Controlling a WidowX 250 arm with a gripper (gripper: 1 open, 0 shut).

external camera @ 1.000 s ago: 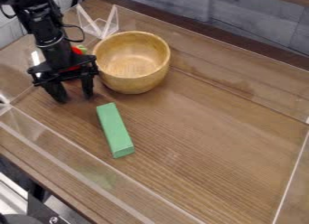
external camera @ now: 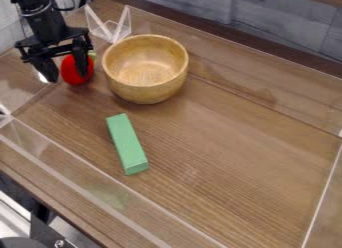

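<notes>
My black gripper (external camera: 54,64) is at the upper left, over and against a red round object (external camera: 76,74); whether it is open or shut on it I cannot tell. A small green item shows partly behind the red one. A wooden bowl (external camera: 144,70) stands to the right, and a green bar (external camera: 127,143) lies lower on the wooden table (external camera: 241,162).
A white wire-like object (external camera: 114,25) lies at the top, above the bowl. The right half of the table is otherwise clear.
My gripper has moved up and to the left, away from the lower area beside the bowl, and the red object is now more visible.
</notes>
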